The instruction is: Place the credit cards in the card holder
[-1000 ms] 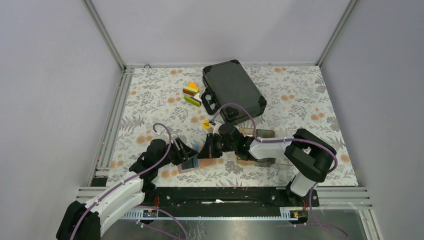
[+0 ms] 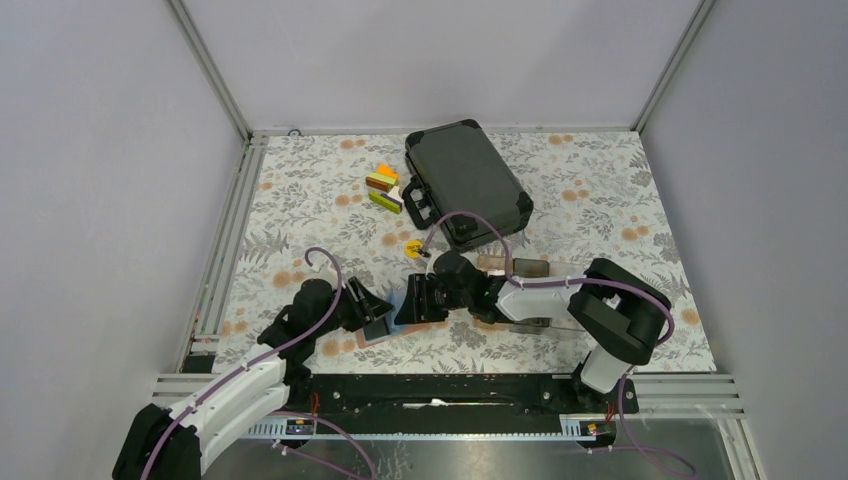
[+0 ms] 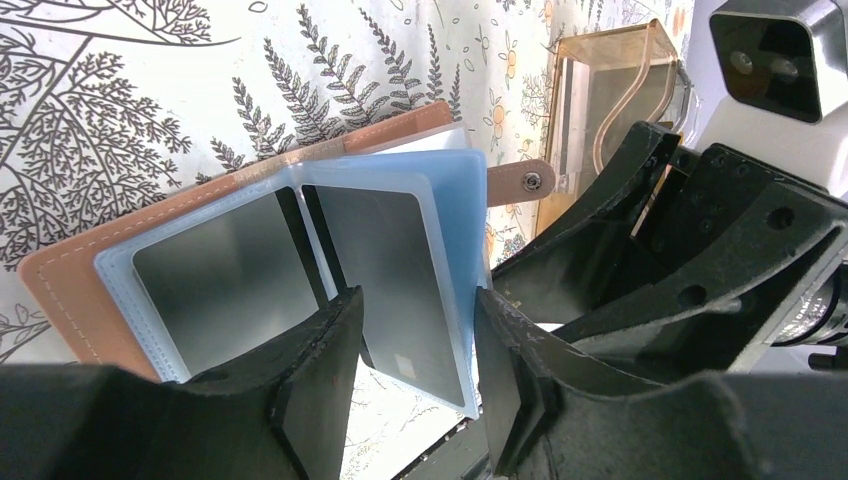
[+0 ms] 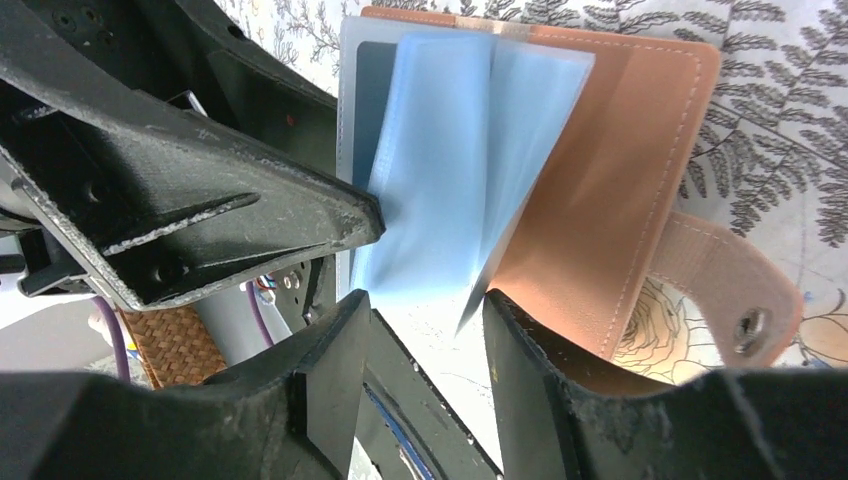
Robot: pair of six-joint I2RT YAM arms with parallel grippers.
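Note:
The card holder (image 2: 375,333) lies spread on the table between my two grippers, with a brown leather cover (image 3: 75,275) and blue-edged sleeves. Dark grey panels fill two sleeves in the left wrist view; whether these are cards I cannot tell. One sleeve page (image 3: 395,270) stands raised, with my left gripper part open around it, its right finger against the page's edge. From the other side, my right gripper is part open too, the blue sleeves (image 4: 435,170) spreading above and between its fingertips. No loose card shows in either gripper.
A clear box (image 2: 560,268) with dark items sits under the right forearm. Behind are a dark case (image 2: 465,170), small colored blocks (image 2: 383,190) and a yellow round piece (image 2: 412,248). The table's left back area is free.
The right gripper's fingers have spread apart and its tip has shifted slightly toward the front edge. The blue sleeves beside it lie differently. The left arm has barely moved.

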